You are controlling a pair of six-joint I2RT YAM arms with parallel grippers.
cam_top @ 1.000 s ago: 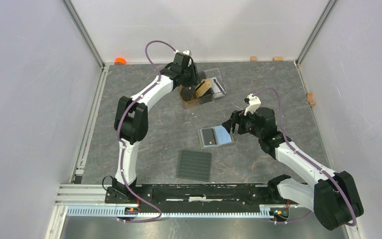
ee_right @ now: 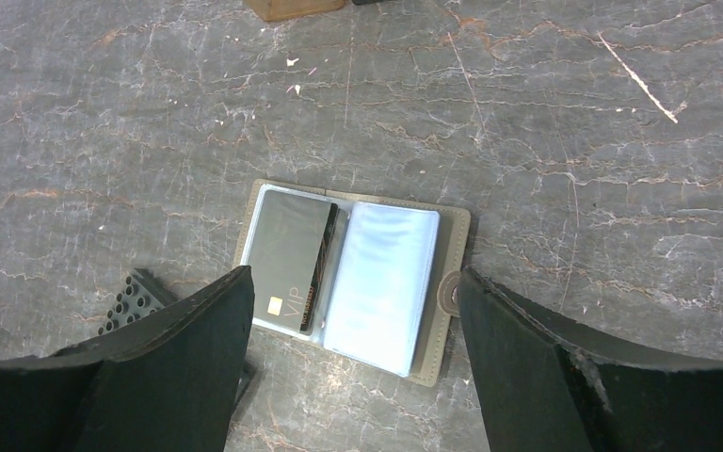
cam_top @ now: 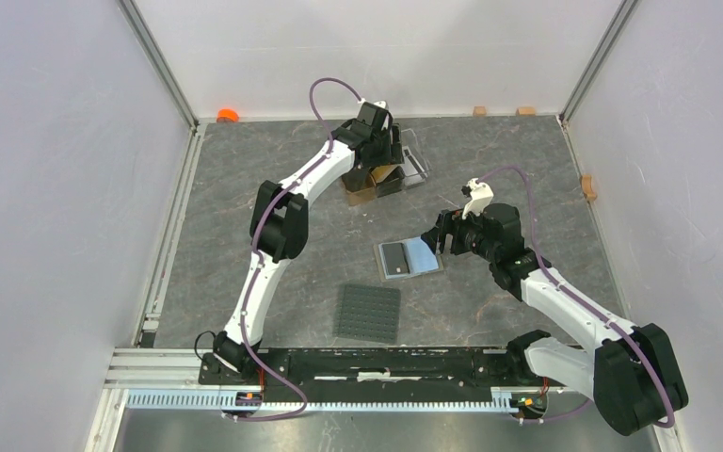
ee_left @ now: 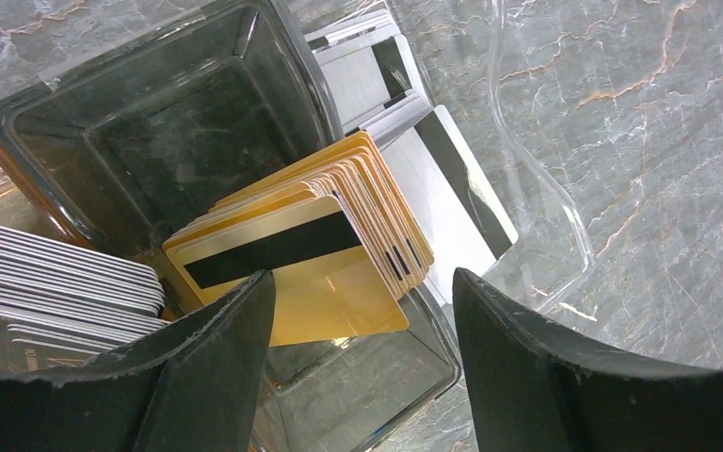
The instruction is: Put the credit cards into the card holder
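A stack of gold cards [ee_left: 334, 292] with a black stripe leans in a clear grey box [ee_left: 367, 395], seen in the left wrist view. My left gripper is open above it, its left finger overlapping the front card in view; whether they touch I cannot tell. Black cards [ee_left: 56, 292] stand to the left and white cards [ee_left: 442, 179] to the right. The card holder [ee_right: 447, 282] lies spread on the table, a black VIP card [ee_right: 287, 259] in its left side, the right side pale blue. Over the holder my right gripper stands open and empty.
The empty back part of the grey box lies behind the gold cards. A dark studded mat [cam_top: 369, 313] lies near the front edge. Between the boxes and the holder the table [cam_top: 414, 212] is bare. Small wooden blocks [cam_top: 525, 111] rest at the back edge.
The left arm has swung right, bringing its gripper from the left part of the boxes to over the gold cards, and dipped slightly toward the front. My right arm has stayed still.
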